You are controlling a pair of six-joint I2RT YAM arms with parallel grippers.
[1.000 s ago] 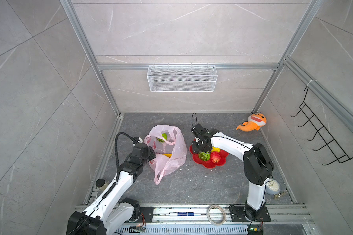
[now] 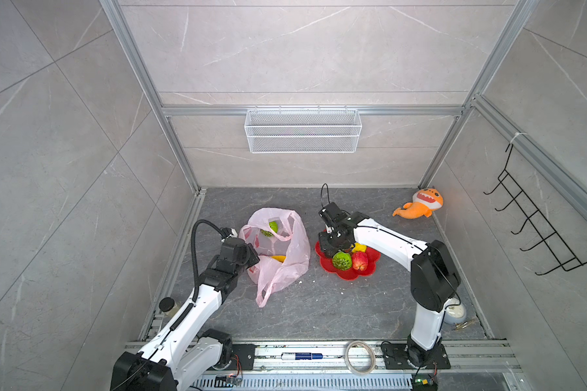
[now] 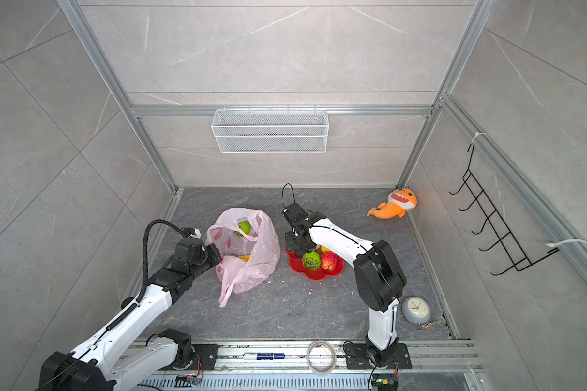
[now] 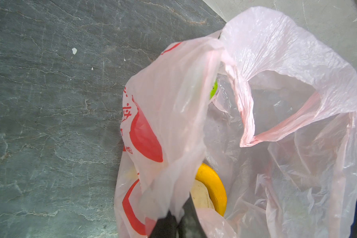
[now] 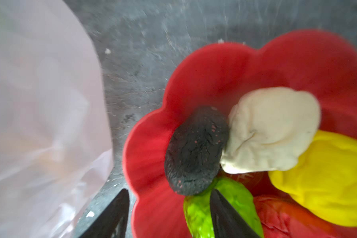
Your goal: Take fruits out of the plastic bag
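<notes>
The pink plastic bag (image 2: 292, 253) stands with its mouth open, a green fruit (image 2: 273, 226) and a yellow curved fruit (image 4: 215, 190) inside. My left gripper is shut on the bag's near edge, whose film gathers at its fingertips. The red petal-shaped bowl (image 5: 210, 63) holds a dark oval fruit (image 5: 196, 150), a pale white one (image 5: 271, 129), a yellow one (image 5: 329, 178), a green one (image 5: 234, 198) and a red one (image 2: 360, 261). Over the bowl's left side my right gripper is open, nothing gripped; one finger overlaps the green fruit in view.
An orange shark toy (image 2: 418, 204) lies at the back right, and a round clock (image 3: 416, 309) sits near the right front. A white wire basket (image 2: 303, 131) hangs on the back wall. The table (image 2: 293, 319) in front of bag and bowl is clear.
My right arm has shifted slightly to the right over the bowl. The green and red fruits in the bowl sit a touch farther right. My left arm and the bag look unmoved.
</notes>
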